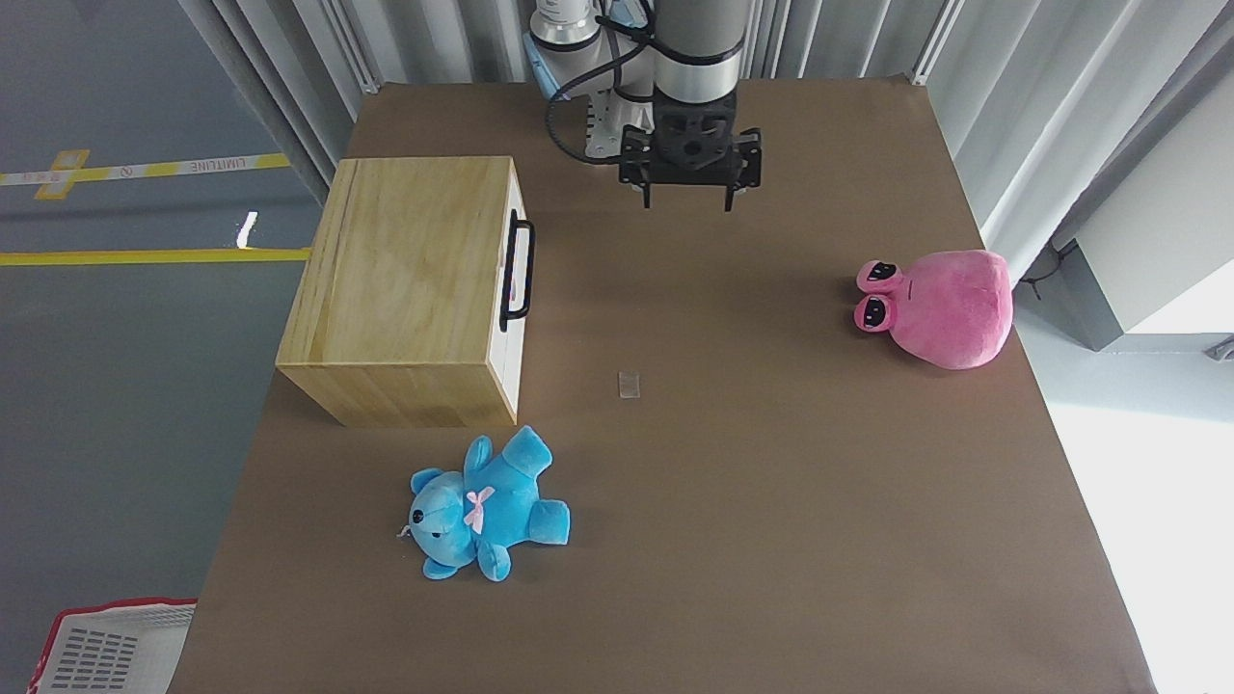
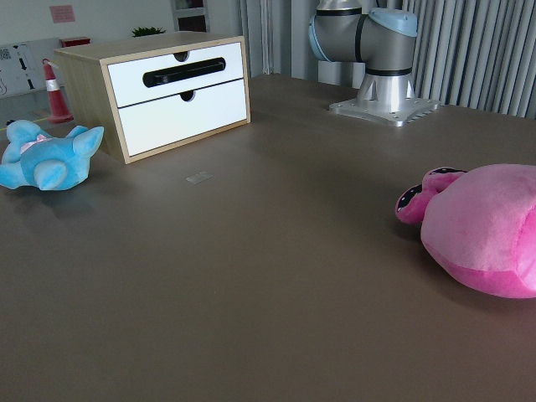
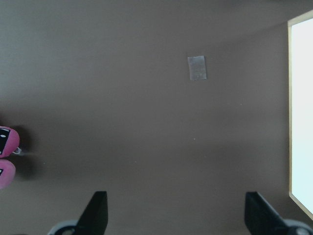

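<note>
My gripper (image 1: 688, 199) is high at the back centre, right of the wooden cabinet, its two fingers apart; in the wrist view (image 3: 176, 203) nothing is between them. A pink plush toy (image 1: 943, 310) lies on the table's right, its front also at the left edge of the wrist view. A blue teddy bear (image 1: 509, 503) lies on its back in front of the wooden drawer cabinet (image 1: 405, 266), whose white front and black handle (image 2: 182, 74) face the table's middle.
The brown table (image 1: 752, 520) is clear in its middle apart from a small translucent patch (image 1: 630, 386). A white basket (image 1: 110, 648) is off the near left corner.
</note>
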